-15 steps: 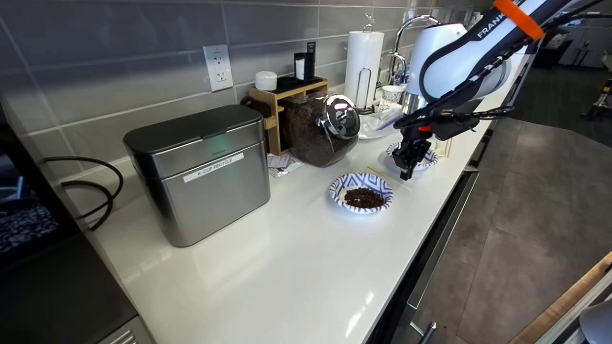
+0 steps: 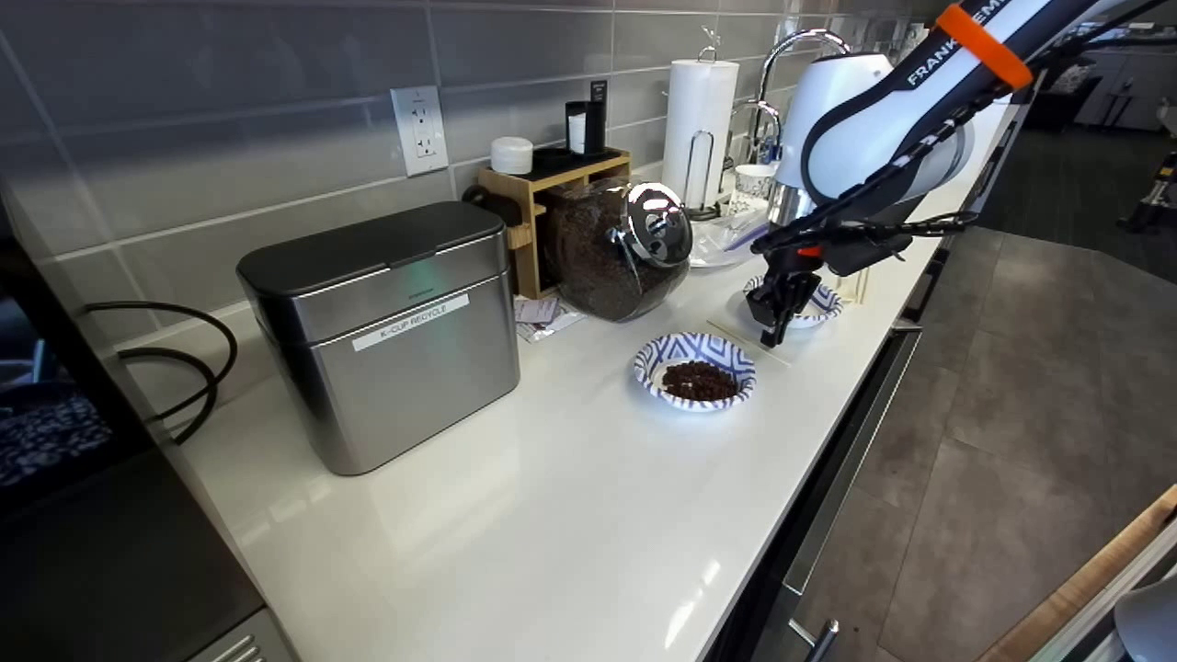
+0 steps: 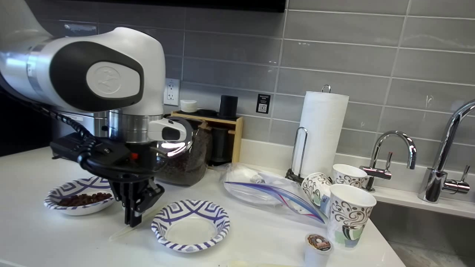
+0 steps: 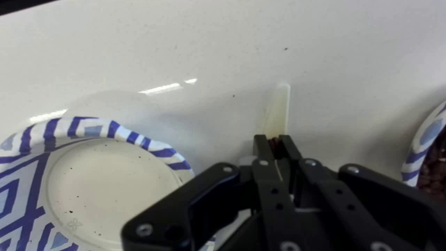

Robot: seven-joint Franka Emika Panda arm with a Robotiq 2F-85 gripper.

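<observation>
My gripper is shut between the two bowls, low over the counter. In the wrist view a small dark reddish bean-like piece (image 4: 274,143) shows between its fingertips. Under and beyond them, a pale flat stick (image 4: 277,109) lies on the counter; the fingers hide part of it. A blue-and-white patterned bowl (image 3: 190,244) stands beside the gripper, empty but for a few specks. On the other side, a matching bowl (image 2: 676,351) holds a layer of dark reddish-brown beans (image 2: 700,381).
Behind the bowls are a tilted jar (image 2: 607,259) and a clear plastic bag (image 3: 262,187). Patterned paper cups (image 3: 351,213) and a small pod (image 3: 318,251) stand near the sink. A steel recycling bin (image 2: 425,370) is further along; the front counter is clear.
In exterior view 1 the arm and gripper have shifted slightly left, towards the bowl of beans. The bowls and the stick have stayed in place.
</observation>
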